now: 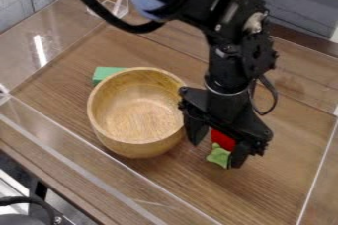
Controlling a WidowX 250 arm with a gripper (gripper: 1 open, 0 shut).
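Note:
My black gripper reaches down from the top over the wooden table, open, its fingers around a small red object with a green part showing below it. Whether the fingers touch it I cannot tell; the arm hides part of it.
A wooden bowl sits just left of the gripper. A green block lies behind the bowl at the left. The table is clear at the front and right. A rail runs along the back right edge.

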